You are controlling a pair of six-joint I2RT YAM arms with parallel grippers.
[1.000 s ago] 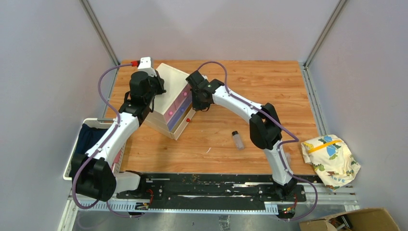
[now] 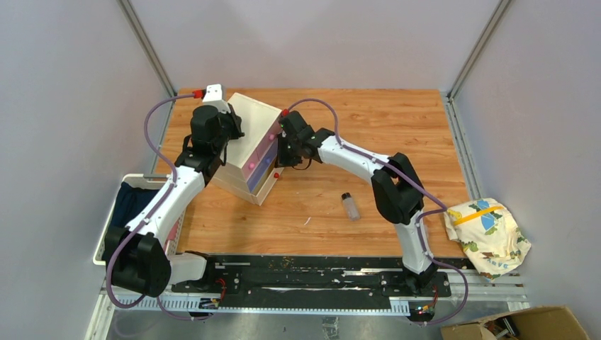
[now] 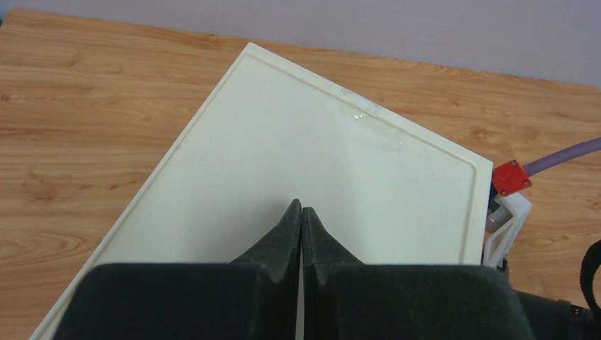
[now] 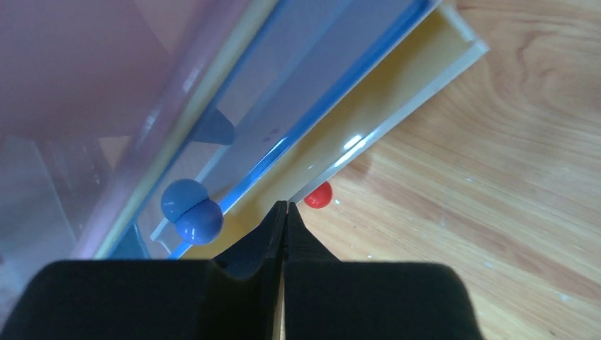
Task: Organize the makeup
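Note:
A white drawer box (image 2: 251, 126) stands turned at the table's left, with stacked pink, blue and cream drawers facing right. The cream bottom drawer (image 4: 407, 95) with a red knob (image 4: 318, 195) juts out part way. Over the box's flat top is my left gripper, its fingers together and nothing between them. At the drawer fronts, my right gripper is shut, its tips close to the cream drawer's front edge by the red knob; contact cannot be made out. A blue knob (image 4: 200, 221) shows just left of it. A small clear bottle with dark cap (image 2: 350, 206) lies on the table.
A white basket (image 2: 132, 177) with dark cloth sits off the table at left. A patterned cloth bag (image 2: 489, 237) lies at right, and an open cardboard box (image 2: 549, 323) below it. The table's right half is clear except for the small bottle.
My right gripper has moved slightly left, closer to the drawer fronts. The bottom drawer looks a little further in. My left arm has not moved.

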